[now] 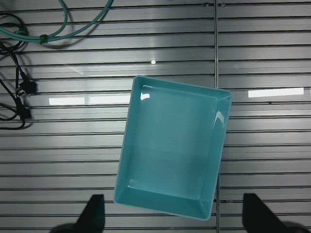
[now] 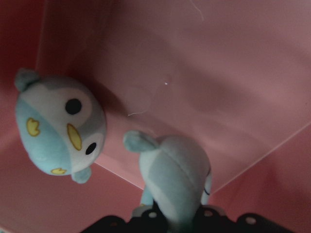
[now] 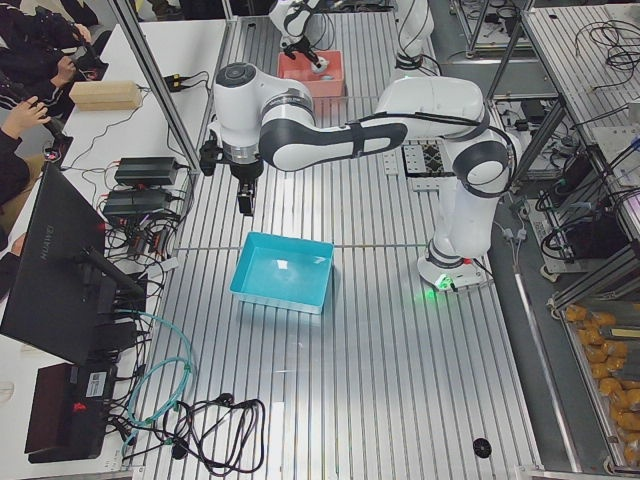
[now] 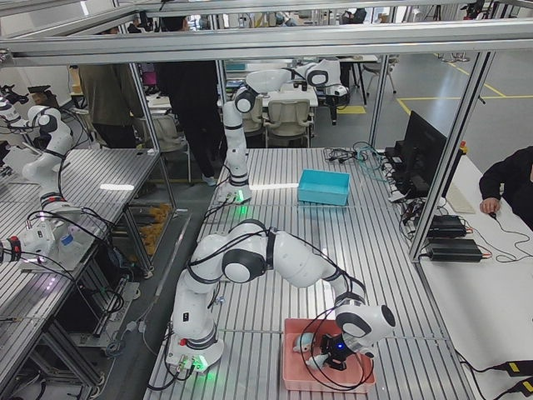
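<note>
My left gripper hangs open and empty above the slatted table, over an empty turquoise bin (image 1: 170, 145). In the camera left view that bin (image 3: 282, 271) sits below and right of the gripper (image 3: 244, 200). My right gripper is down inside a pink bin (image 2: 223, 73), closed around a pale blue and grey plush toy (image 2: 172, 174), which hides much of the fingertips. A second plush, a penguin with yellow beak and feet (image 2: 60, 124), lies beside it in the bin.
Coiled black cables (image 3: 220, 430) and a teal cable (image 3: 160, 400) lie on the table's near left. A monitor (image 3: 55, 265) and electronics boxes line that side. The table is clear around the turquoise bin toward the right.
</note>
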